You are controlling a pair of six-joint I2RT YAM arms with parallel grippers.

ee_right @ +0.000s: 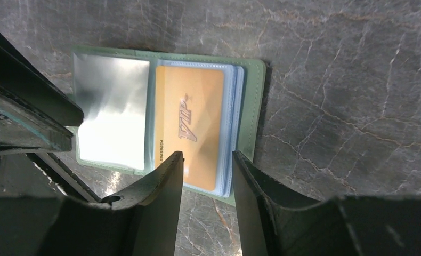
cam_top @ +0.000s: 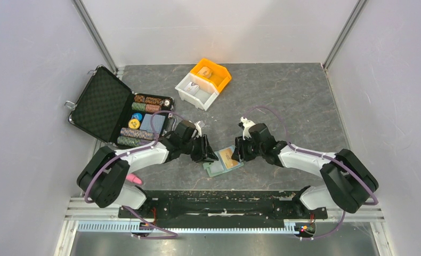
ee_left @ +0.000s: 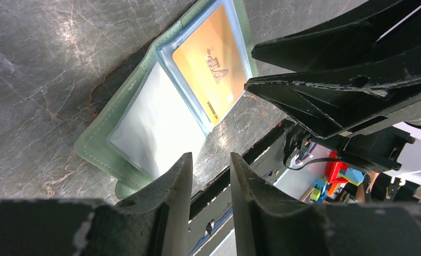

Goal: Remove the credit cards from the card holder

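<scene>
The green card holder (cam_top: 233, 168) lies spread open on the grey table between my two arms. An orange card (ee_right: 197, 109) sits in its clear sleeve on the right half; a blank white surface (ee_right: 111, 106) fills the left half. My left gripper is part open over the holder's white side, nothing between its fingertips. Over the orange card's lower end, my right gripper is also part open and empty. Whether either touches the holder cannot be told. In the left wrist view the right gripper's dark fingers (ee_left: 315, 80) reach in close to the card.
An open black case (cam_top: 103, 106) with poker chips stands at the left. Behind the holder are a white bin (cam_top: 212, 100) and an orange bin (cam_top: 225, 80). A pink object (cam_top: 134, 178) lies near the left arm's base. The right rear of the table is clear.
</scene>
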